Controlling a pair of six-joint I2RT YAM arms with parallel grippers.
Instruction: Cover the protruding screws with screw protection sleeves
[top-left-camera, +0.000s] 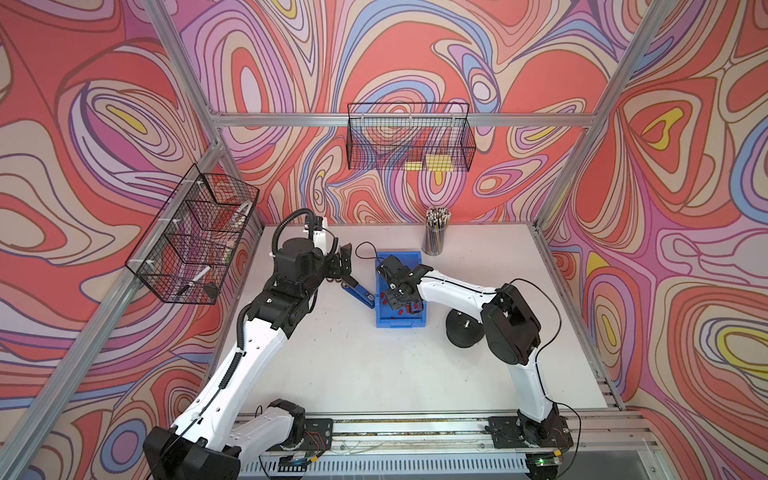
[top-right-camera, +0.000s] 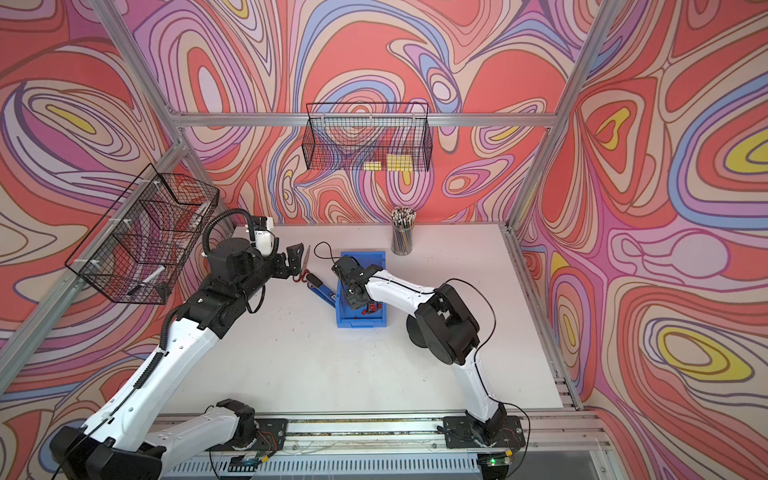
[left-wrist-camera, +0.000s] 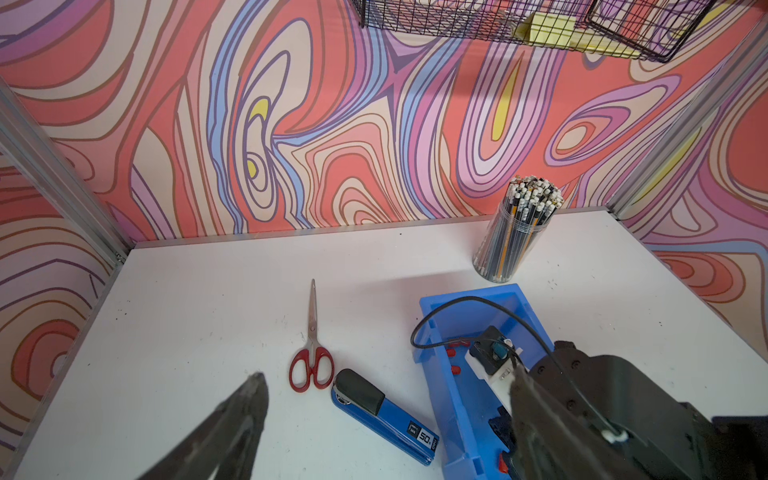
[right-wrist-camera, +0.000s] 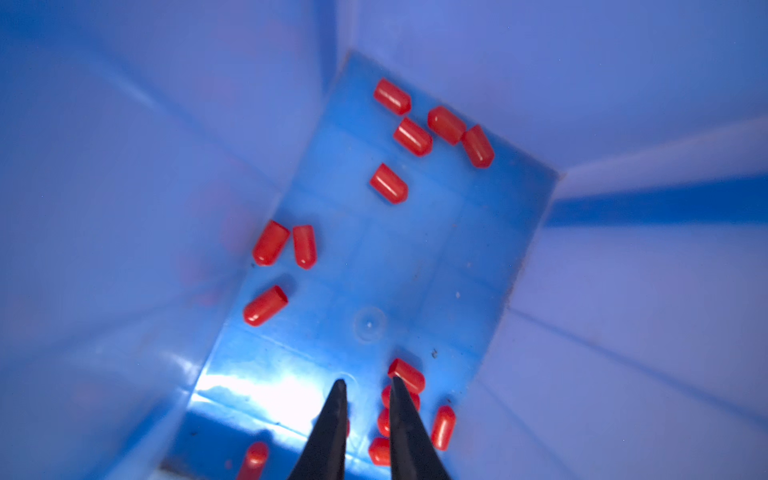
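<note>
Red screw protection sleeves (right-wrist-camera: 389, 184) lie scattered on the floor of the blue bin (right-wrist-camera: 392, 256), several in a far corner and several bunched near the fingertips. My right gripper reaches down inside this bin with a clear gap between its narrow fingers; some sleeves are partly hidden behind them, and none is held. From above, the right arm covers part of the blue bin (top-left-camera: 401, 323). My left gripper is wide open and empty, raised over the table left of the bin. No protruding screws can be made out in any view.
A blue stapler (left-wrist-camera: 388, 416) and red-handled scissors (left-wrist-camera: 312, 344) lie left of the bin. Behind it stands a clear cup of pencils (left-wrist-camera: 512, 240). A round black object (top-left-camera: 464, 329) sits under the right arm. The table's front is clear.
</note>
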